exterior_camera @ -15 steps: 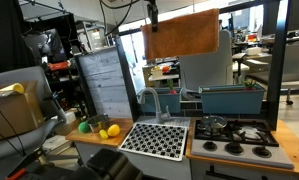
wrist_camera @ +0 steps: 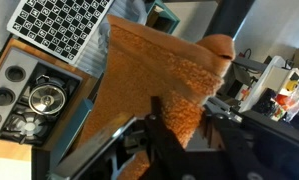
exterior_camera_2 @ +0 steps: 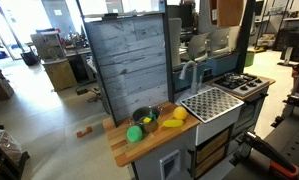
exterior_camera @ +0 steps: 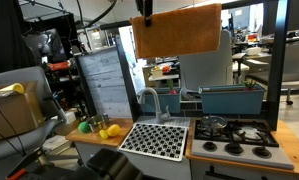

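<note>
An orange-brown cloth (exterior_camera: pixel 179 32) hangs spread out high above the counter, in front of the back rack. My gripper (exterior_camera: pixel 145 10) is at its upper left edge, shut on it. In the wrist view the cloth (wrist_camera: pixel 144 75) fills the middle and covers much of what lies below; the dark gripper shows at the bottom, its fingertips partly hidden by folds. Only part of the cloth (exterior_camera_2: pixel 227 12) appears at the top of exterior view 2.
Below are a white drying grid (exterior_camera: pixel 155 140) by the faucet, a stove (exterior_camera: pixel 239 140) with a lidded pot (exterior_camera: pixel 215 124), and yellow items (exterior_camera_2: pixel 173 123) beside a green ball (exterior_camera_2: pixel 135 133). Teal bins (exterior_camera: pixel 231 101) stand behind. A dark post (exterior_camera: pixel 278 60) rises on the right.
My gripper has risen a little and shifted slightly left, with the cloth still in it. The counter items have not moved.
</note>
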